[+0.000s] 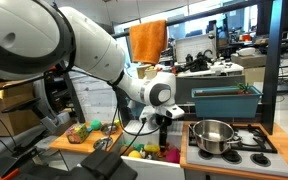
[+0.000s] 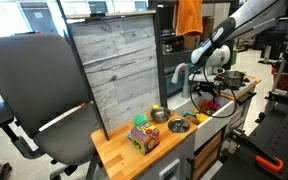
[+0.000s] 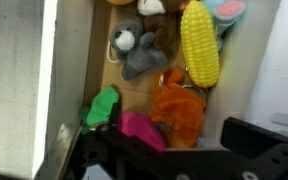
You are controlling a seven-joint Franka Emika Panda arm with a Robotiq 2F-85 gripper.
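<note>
My gripper (image 1: pixel 164 133) hangs open over a white sink basin of soft toys, with nothing seen held. In the wrist view its dark parts fill the bottom edge and partly cover a magenta item (image 3: pixel 142 128) and an orange plush (image 3: pixel 180 108). Beside these lies something green (image 3: pixel 101 105). Farther up are a grey plush animal (image 3: pixel 137 48), a yellow corn toy (image 3: pixel 198 42) and a pink-and-blue toy (image 3: pixel 225 12). Whether the fingertips touch any toy cannot be told.
A steel pot (image 1: pixel 213 136) stands on the stove (image 1: pixel 240 153) right of the sink basin. Bowls, utensils and a colourful box (image 2: pixel 143 138) occupy the wooden counter on the other side. Sink basin walls (image 3: pixel 249 60) bound the toys closely.
</note>
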